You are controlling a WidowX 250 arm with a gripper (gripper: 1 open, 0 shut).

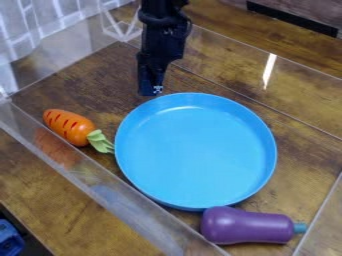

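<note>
My black gripper (151, 82) hangs at the upper middle, just behind the blue plate (195, 150); whether its fingers are open or shut is unclear. An orange toy carrot (70, 126) with a pale green top lies left of the plate, near its rim. A purple toy eggplant (245, 225) with a teal stem lies at the front right, below the plate. The plate is empty.
A wooden table (267, 80) surrounds the plate, bordered by clear plastic walls. A blue object (7, 240) is at the lower left edge. The back right of the table is clear.
</note>
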